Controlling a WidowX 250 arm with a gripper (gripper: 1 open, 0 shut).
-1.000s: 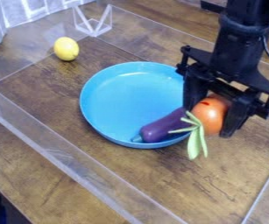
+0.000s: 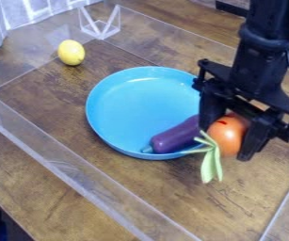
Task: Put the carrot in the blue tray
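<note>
The carrot [image 2: 226, 134], round and orange with pale green leaves [image 2: 211, 162], is at the right side of the blue tray [image 2: 119, 102]. My gripper [image 2: 230, 127] comes down over it, shut on it, with black fingers [image 2: 252, 138] on either side. The leaves hang toward the front, past the tray's rim. A purple eggplant [image 2: 176, 138] lies in the tray's right front part, its upper end close beside the carrot. Whether the carrot's underside touches anything is hidden.
A yellow lemon [image 2: 72, 52] rests on the wooden table behind the tray at left. A clear plastic piece [image 2: 100, 23] stands at the back. Transparent low strips [image 2: 77, 176] run along the left front. The tray's left half is empty.
The gripper has shifted slightly right and down in the picture, and the carrot with its leaves has moved a little down with it. The tray and eggplant look unmoved.
</note>
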